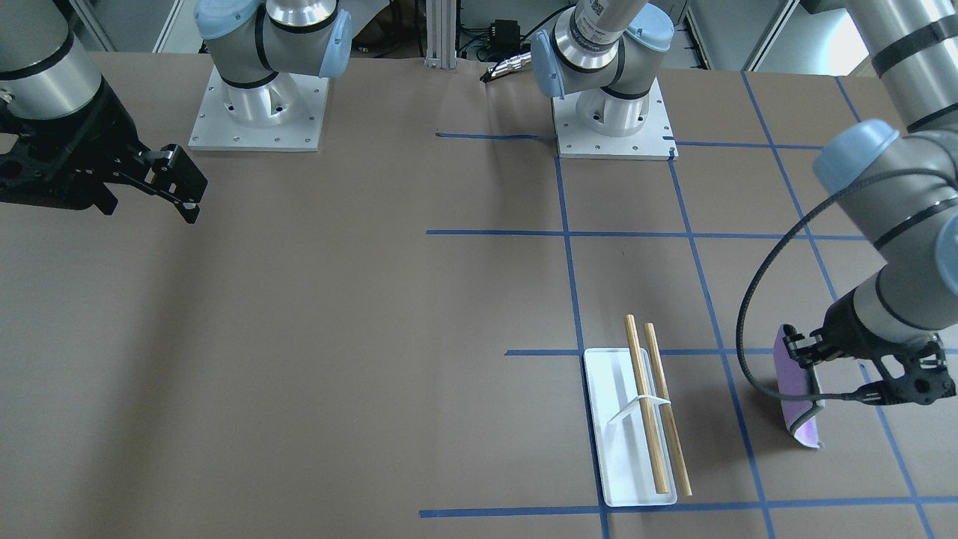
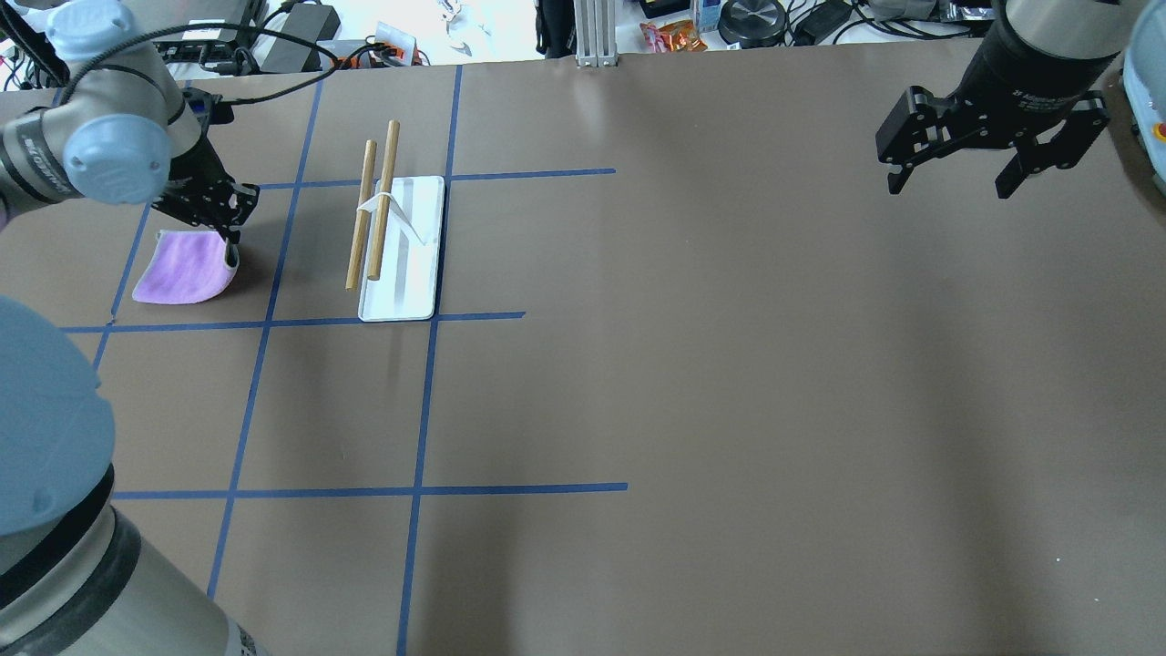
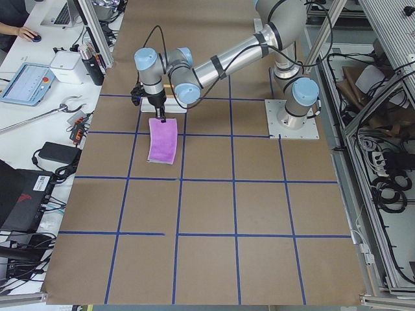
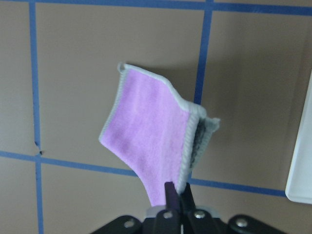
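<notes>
A purple cloth [image 4: 146,122] with a grey edge hangs from my gripper, whose fingers are shut on its edge in the wrist view. In the front view the cloth [image 1: 799,395] is raised and folded under the gripper, right of a white tray [image 1: 620,449] that carries two wooden sticks [image 1: 653,449] on a white rest. The top view shows the cloth [image 2: 180,268] below the gripper at the far left, beside the tray [image 2: 404,295].
Another arm's black gripper [image 1: 153,180] is at the upper left of the front view. Further arm bases [image 1: 611,144] stand at the back. The middle of the table [image 1: 359,332] is clear.
</notes>
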